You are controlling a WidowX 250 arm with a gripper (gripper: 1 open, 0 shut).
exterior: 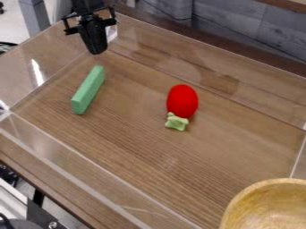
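Note:
My black gripper (98, 49) hangs at the top left of the camera view, above and beyond a long green block (88, 89) lying on the wooden table. Whether its small dark fingers are open or shut is hard to make out. A red oval object (182, 101) lies at the centre right, with a small pale green piece (177, 122) just below it.
A yellow bowl (269, 206) sits at the bottom right corner. A grey wall (251, 27) runs along the back right. The lower middle part of the table (131, 170) is clear. Cables lie at the lower left edge.

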